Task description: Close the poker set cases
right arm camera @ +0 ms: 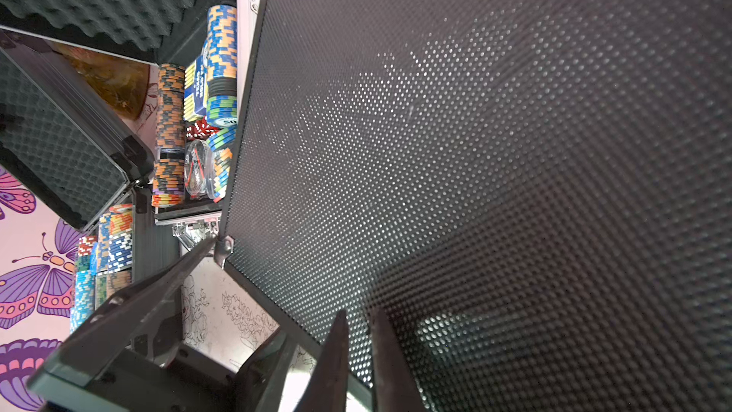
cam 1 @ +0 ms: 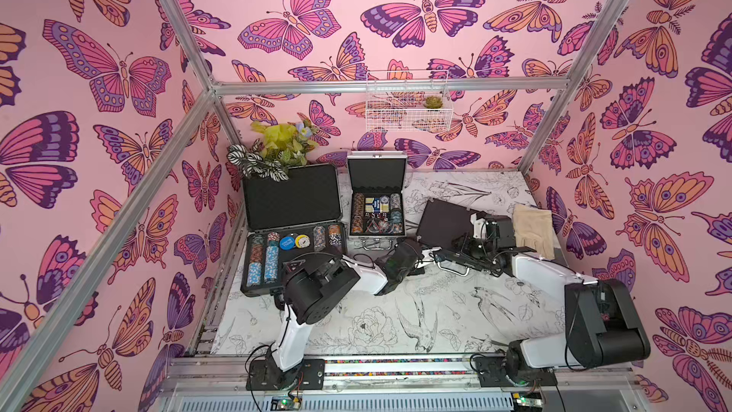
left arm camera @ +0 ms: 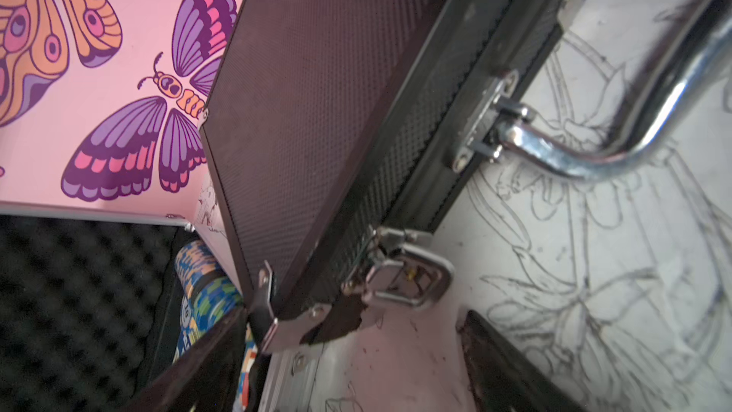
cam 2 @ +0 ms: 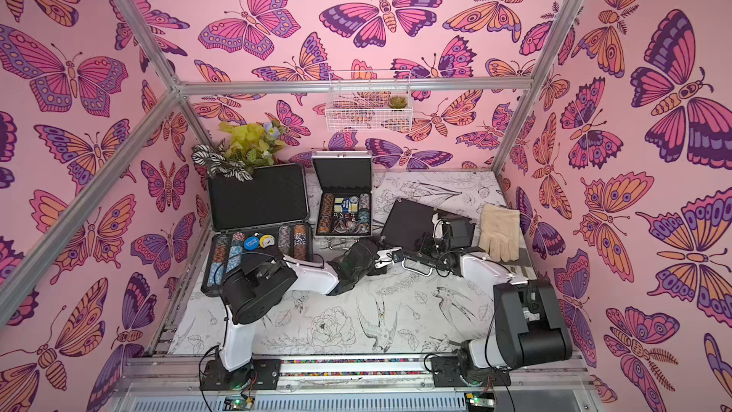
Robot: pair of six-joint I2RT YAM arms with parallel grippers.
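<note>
Of the cases, the right one (cam 1: 440, 219) is black with its lid down; in the left wrist view its front shows a chrome handle (left arm camera: 587, 160) and a metal latch (left arm camera: 411, 278) that sticks out from the side. Just short of that latch, my left gripper is open, its fingers on either side of a bare gap. My right gripper is shut over the textured lid (right arm camera: 472, 183), nothing visible between its fingertips; contact cannot be judged. The middle case (cam 1: 377, 194) and the large left case (cam 1: 293, 206) stand with lids up, chips showing inside.
Beige gloves (cam 1: 533, 230) lie right of the closed case. Yellow flowers (cam 1: 283, 141) stand behind the left case, and a wire basket (cam 1: 409, 110) hangs on the back wall. Both arms meet near the closed case's front edge. The front table middle is clear.
</note>
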